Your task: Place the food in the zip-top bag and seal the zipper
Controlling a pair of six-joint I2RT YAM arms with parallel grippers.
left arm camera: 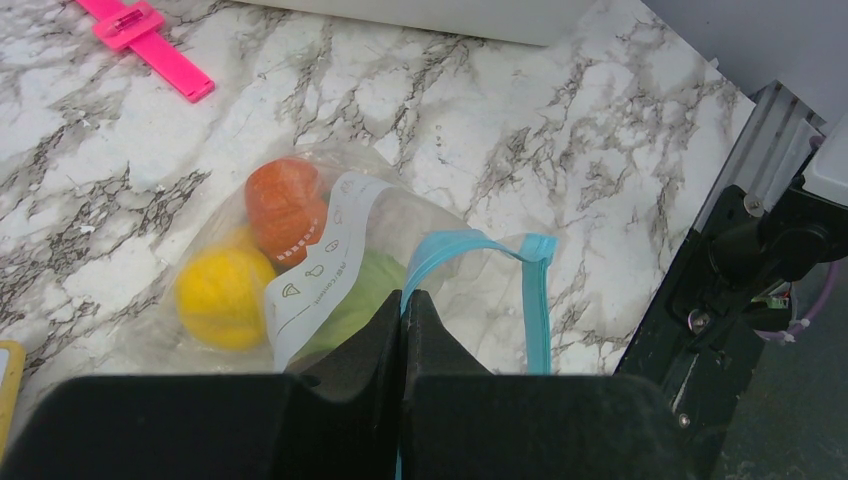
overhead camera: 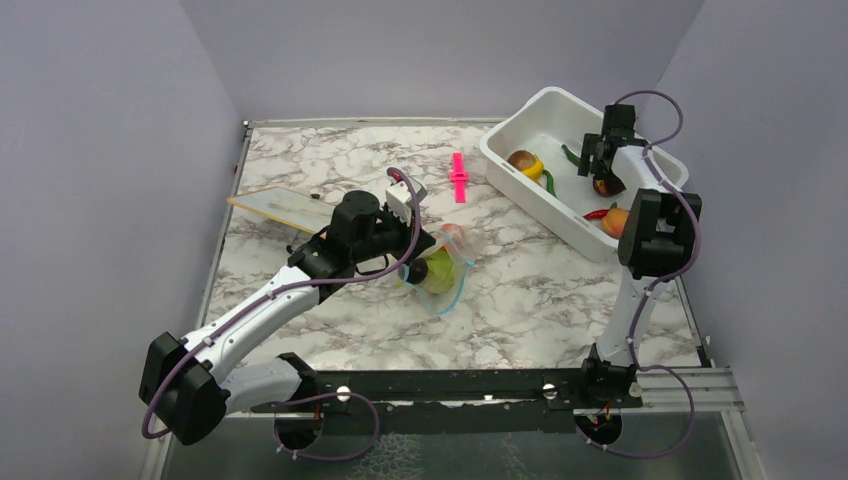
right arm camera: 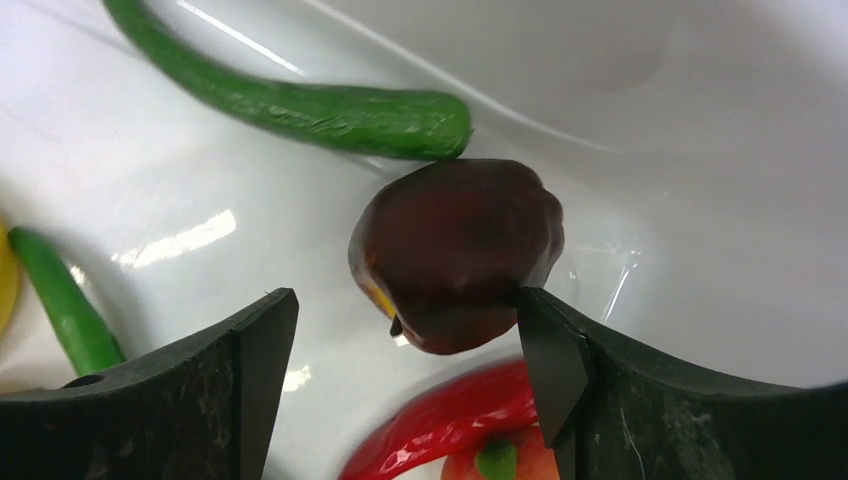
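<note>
The clear zip bag [left arm camera: 230, 215] lies on the table with orange, yellow and green food inside; a dark round piece [overhead camera: 417, 271] also shows at the bag in the top view. My left gripper is shut on the bag's blue zip edge [left arm camera: 450, 242], whose loop stands apart to the right. Over the white bin, my right gripper is part open. A dark brown food piece [right arm camera: 455, 250] lies ahead of its fingertips, overlapping the right one in view, and is not gripped. A green pepper [right arm camera: 370, 122] and a red pepper [right arm camera: 450, 415] lie around it.
The white bin [overhead camera: 535, 196] at the back right also holds a yellow-and-brown piece [overhead camera: 526, 164] and an orange piece [overhead camera: 616, 223]. A pink strap [overhead camera: 459, 178] and a pale board [overhead camera: 285, 208] lie on the table. The table's front right is clear.
</note>
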